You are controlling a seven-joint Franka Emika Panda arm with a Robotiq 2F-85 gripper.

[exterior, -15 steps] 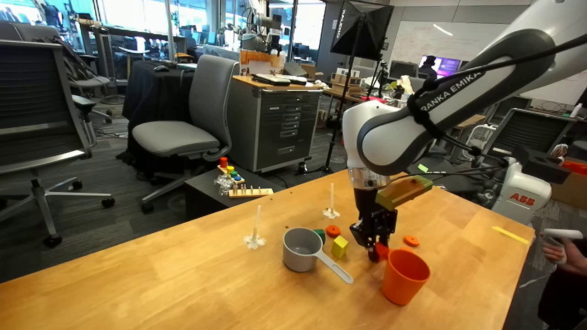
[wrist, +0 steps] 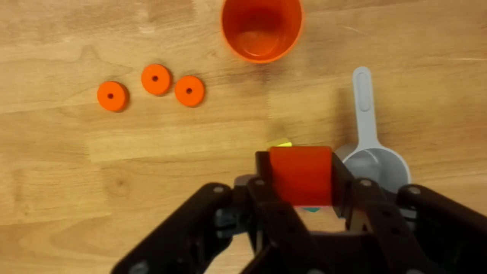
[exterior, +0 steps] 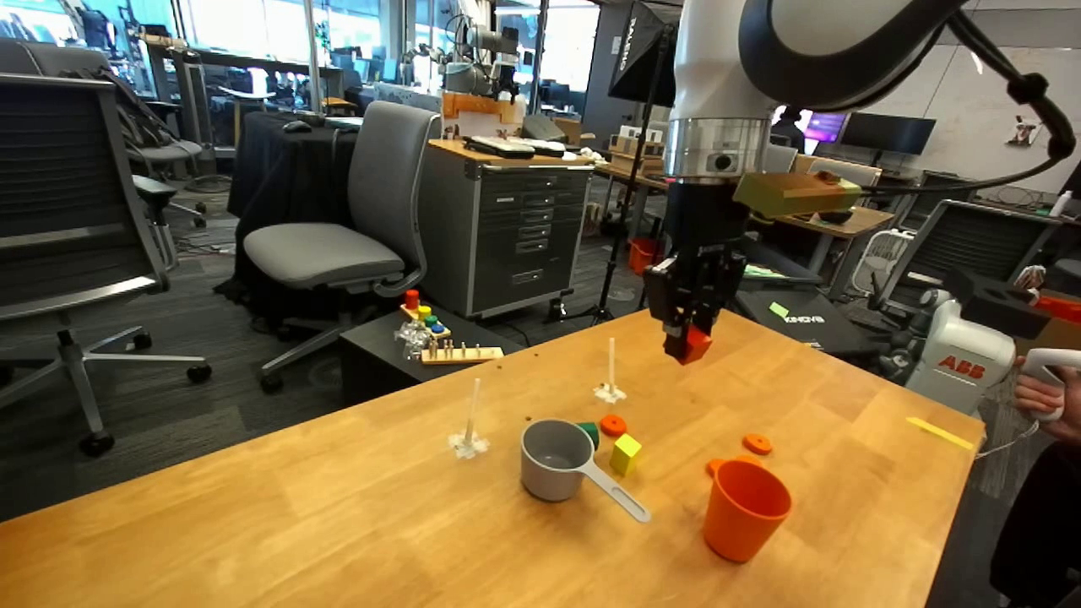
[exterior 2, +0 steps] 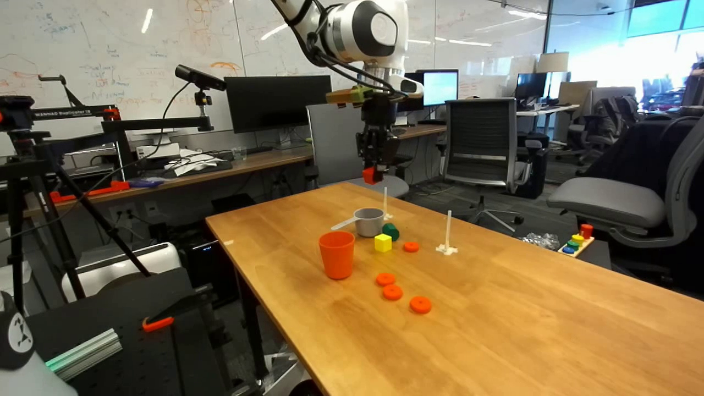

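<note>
A red block (wrist: 301, 176) is held between the two fingers of my gripper, which is shut on it. In the first exterior view the gripper (exterior: 689, 329) hangs well above the table, the block (exterior: 695, 344) showing at its tips. Below it stand a grey measuring cup (exterior: 555, 461) with a long handle and a yellow cube (exterior: 625, 454). An orange cup (exterior: 745, 512) stands upright, open at the top; in the wrist view its visible inside (wrist: 260, 32) looks empty. A green block (exterior 2: 390, 231) sits close to the grey cup, mostly hidden from the wrist view.
Three orange discs (wrist: 155, 79) lie loose near the orange cup, and another disc (exterior 2: 411, 247) rests by the yellow cube. Two thin white pegs (exterior: 471, 417) rise from the table. The table's near left in the first exterior view is clear.
My gripper has risen from low beside the orange cup to high over the table, carrying the red block up with it. The objects on the table look unmoved.
</note>
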